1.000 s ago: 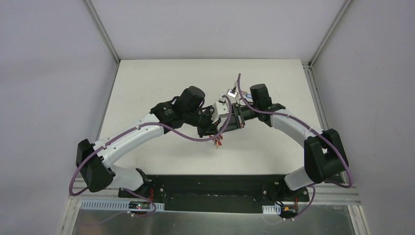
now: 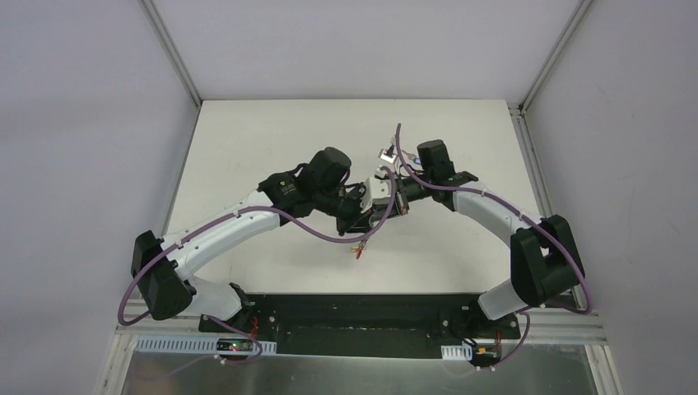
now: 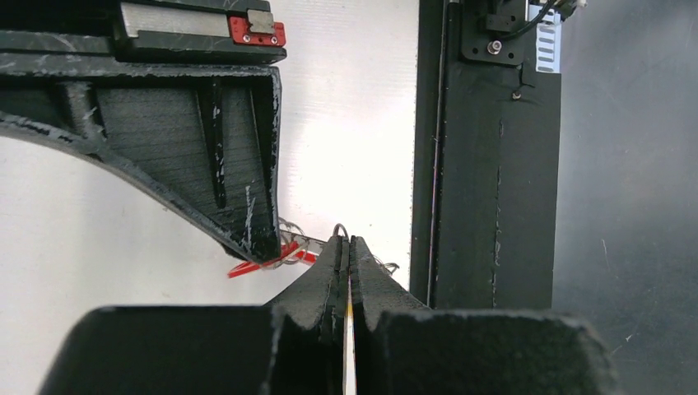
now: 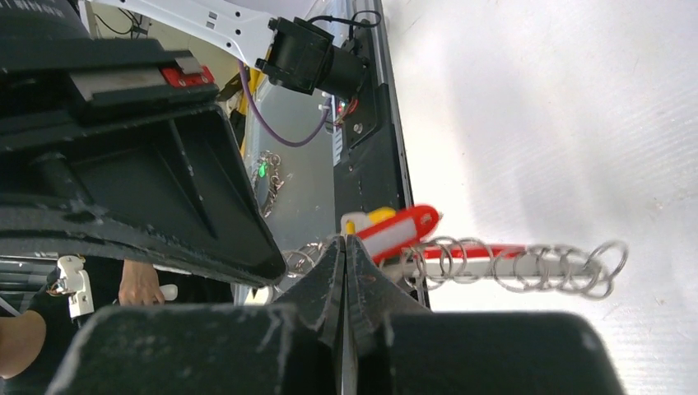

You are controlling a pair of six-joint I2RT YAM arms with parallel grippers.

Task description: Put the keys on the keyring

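Observation:
The bunch of keys and rings is below the two wrists in the top view, with red tags and silver coiled rings. My left gripper is shut, a thin wire loop at its fingertips; whether it grips this is unclear. My right gripper is shut at the bunch, a yellow piece just beyond its tips; what it pinches, if anything, is hidden. The two wrists are close together, hiding part of the bunch from above.
The white table is clear around the arms. A dark front rail runs along its near edge. The other arm's housing fills much of the left side of each wrist view.
My left wrist has shifted slightly right and down in the top view. The hanging bunch has swung and shifted slightly down and left. The right arm has barely moved.

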